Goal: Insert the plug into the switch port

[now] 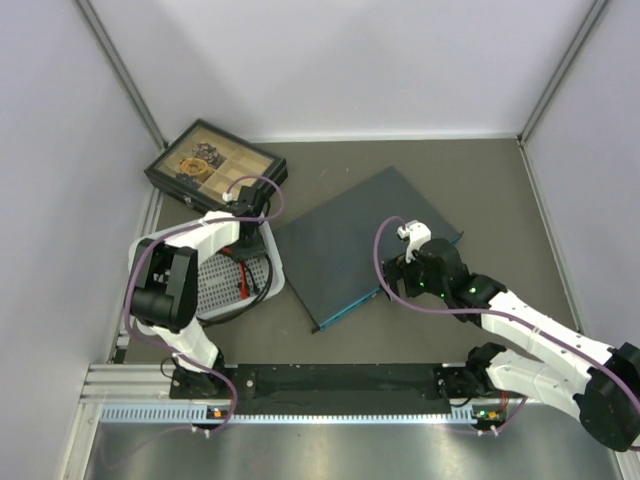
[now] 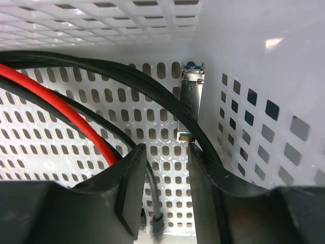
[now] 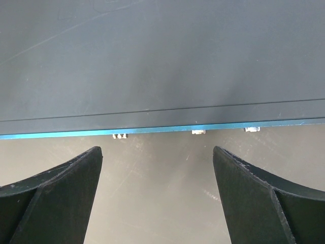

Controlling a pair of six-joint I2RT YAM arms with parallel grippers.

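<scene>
A metal plug module [image 2: 191, 96] with a blue tab lies in the perforated white basket [image 1: 210, 290], partly crossed by black cables. My left gripper is down in the basket just short of the module's lower end, fingers apart with none of the module between them. My right gripper stands open at the blue-edged front of a dark flat panel [image 3: 162, 61], which has small metal tabs [image 3: 198, 132] along that edge; whether these are ports I cannot tell.
Red cable [image 2: 76, 117] and black cables [image 2: 117, 71] share the basket. A compartment case [image 1: 215, 165] sits behind it at the back left. The table is bare right of the panel and in front of it.
</scene>
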